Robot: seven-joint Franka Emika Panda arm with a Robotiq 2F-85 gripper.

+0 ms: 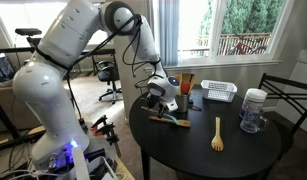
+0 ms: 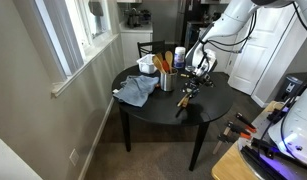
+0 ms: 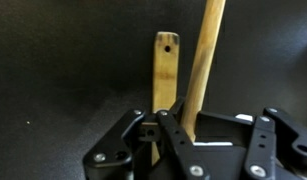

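Low over the near left part of the dark table hangs my gripper. In the wrist view a slim round wooden handle runs down to the fingers, apparently between the fingers; whether they press on it is unclear. To its left, a flat wooden handle with a hole in its end passes behind the gripper. From the side, a wooden utensil lies along the table below the gripper, and a turquoise utensil head shows close to it. The fingertips are too small there to read.
A holder with wooden utensils stands close to the gripper, beside a white basket. On the right are a wooden fork and a lidded pitcher. A grey cloth lies near the window-side edge. The near table centre is clear.
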